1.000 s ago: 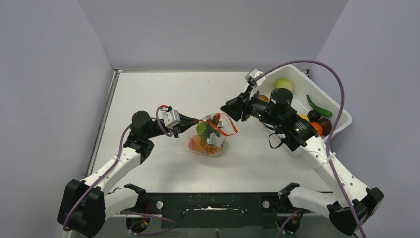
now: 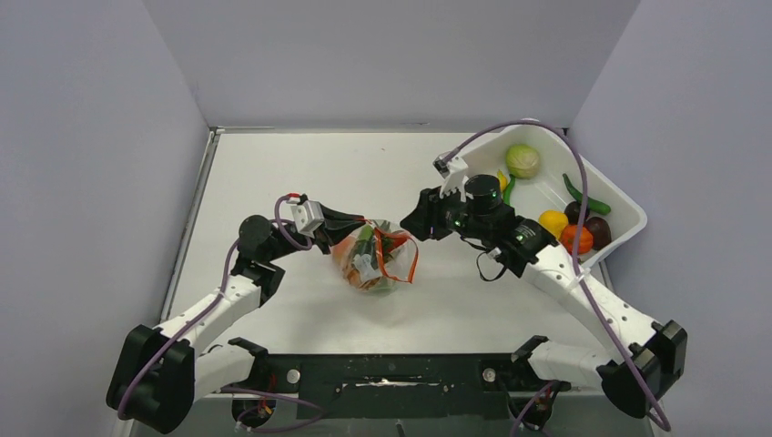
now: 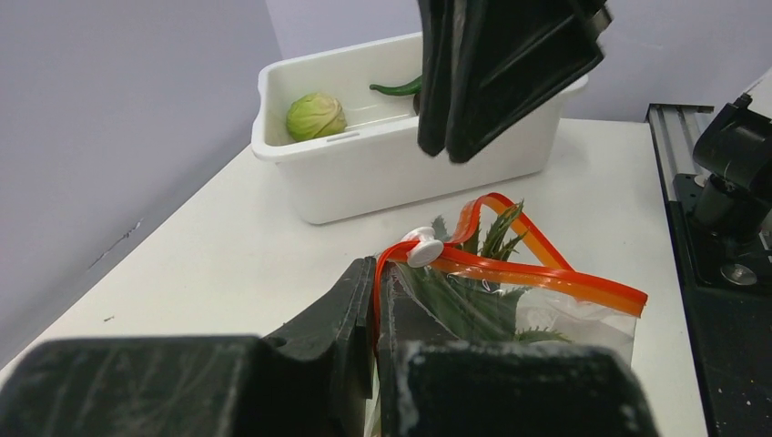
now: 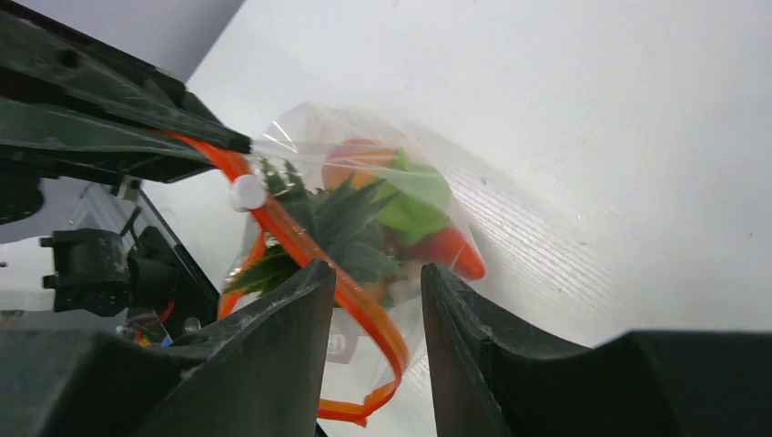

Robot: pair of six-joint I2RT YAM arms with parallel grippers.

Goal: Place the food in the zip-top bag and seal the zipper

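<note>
The clear zip bag [image 2: 364, 259], with food inside, hangs from my left gripper above the table. Its orange zipper rim gapes open. My left gripper is shut on the rim's end, and the white slider [image 3: 425, 248] sits just past its fingertips. Through the plastic show green leaves [image 4: 341, 214], a green pepper [image 4: 414, 196] and red-orange food [image 4: 451, 250]. My right gripper is part open to the right of the bag; in its own view the orange rim [image 4: 373, 319] passes beyond the gap, apparently apart from the fingers.
A white bin [image 2: 622, 218] at the right back holds a cabbage [image 2: 523, 161], a green cucumber [image 2: 590, 202], an orange pepper [image 2: 576, 238] and other produce. The table's back and front strips are clear.
Over the full second the bag has shifted and turned leftward. The left arm stays nearly still.
</note>
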